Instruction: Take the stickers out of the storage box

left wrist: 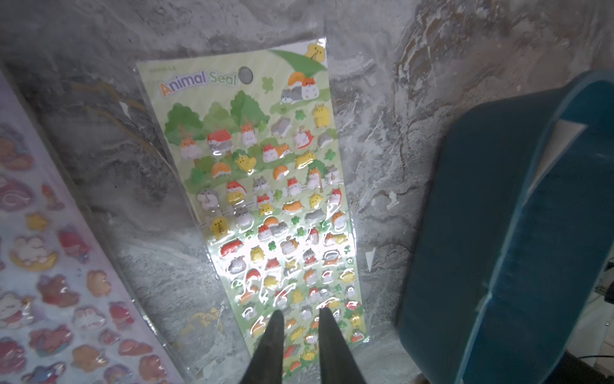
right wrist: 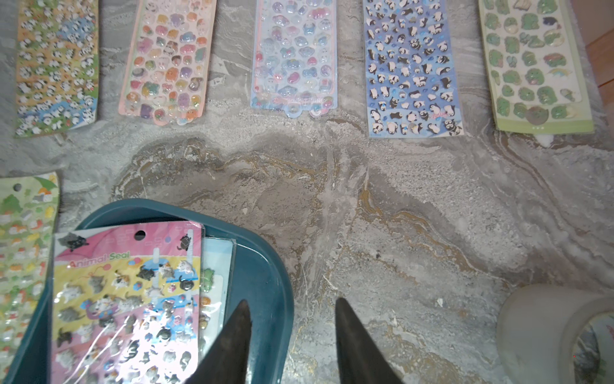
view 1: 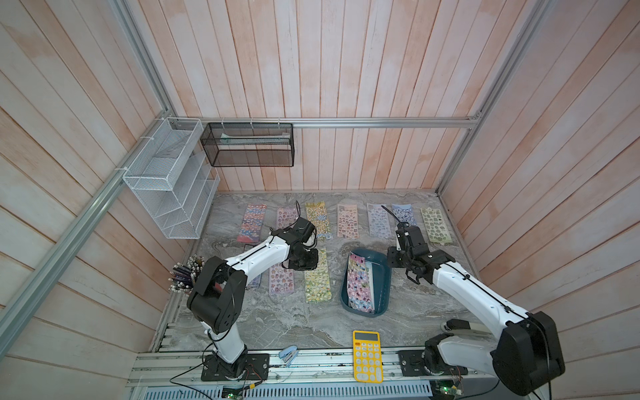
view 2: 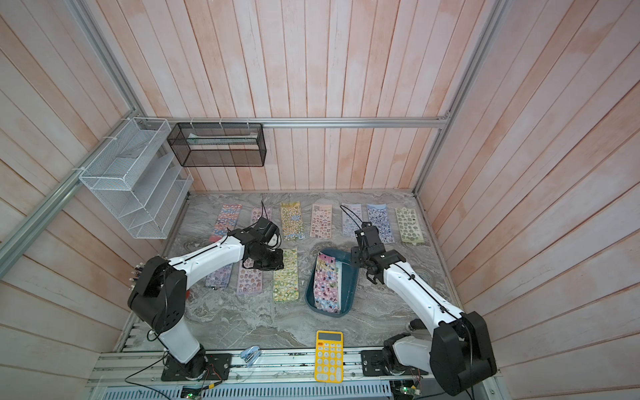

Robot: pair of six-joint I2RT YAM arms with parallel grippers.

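Note:
The teal storage box [view 1: 380, 286] holds sticker sheets [right wrist: 128, 300], a pink Animal Seal one on top of a paler one. My left gripper hangs over a green Animal Seal sheet [left wrist: 262, 185] left of the box; its blurred fingertips are close, and whether anything is between them is unclear. My right gripper stands open above the box's right side, nothing visible between its fingers. Other sticker sheets [right wrist: 412, 70] lie flat in a back row and left of the box.
A yellow calculator [view 1: 366, 360] lies at the front edge. A white mesh rack [view 1: 160, 173] and black wire basket [view 1: 248, 150] hang at the back left. A cylindrical object [right wrist: 531, 332] is at the right wrist view's lower right. Bare table lies right of the box.

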